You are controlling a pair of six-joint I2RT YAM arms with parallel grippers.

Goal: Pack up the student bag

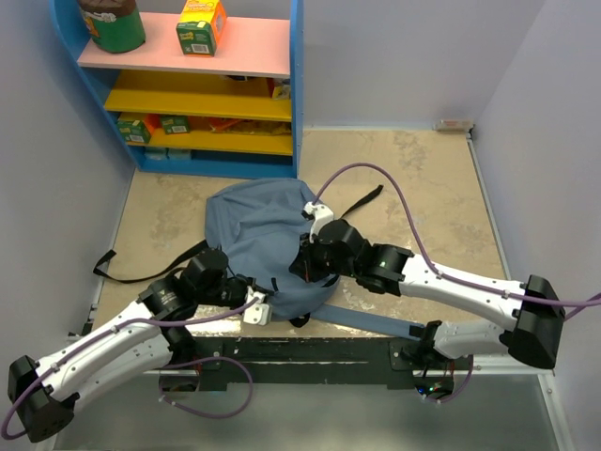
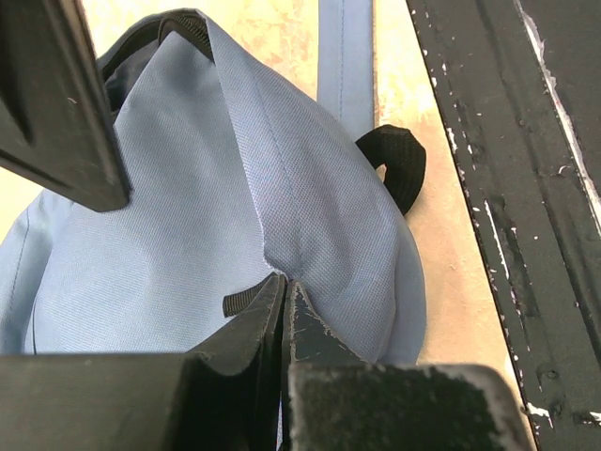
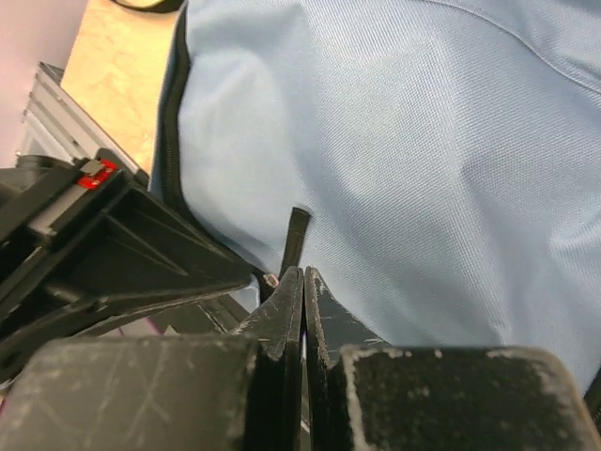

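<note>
A blue-grey bag (image 1: pixel 258 207) lies flat on the floor, its near end under both arms. My left gripper is shut at a folded edge of the fabric, which comes to a point at its fingertips; a thin fold appears pinched there. A black pull tab (image 3: pixel 296 235) sticks up from the cloth close to the left gripper's tip. My right gripper is shut over the bag, to the right of the left one, with nothing visible between its fingers. The tab stands beside it, apparently not held.
A blue shelf unit (image 1: pixel 298 94) with boxes stands at the back left. Black straps (image 1: pixel 141 279) and a blue-grey strap (image 1: pixel 371 321) spread from the bag. A dark ledge (image 1: pixel 310 352) bounds the floor in front. The right-hand floor is mostly clear.
</note>
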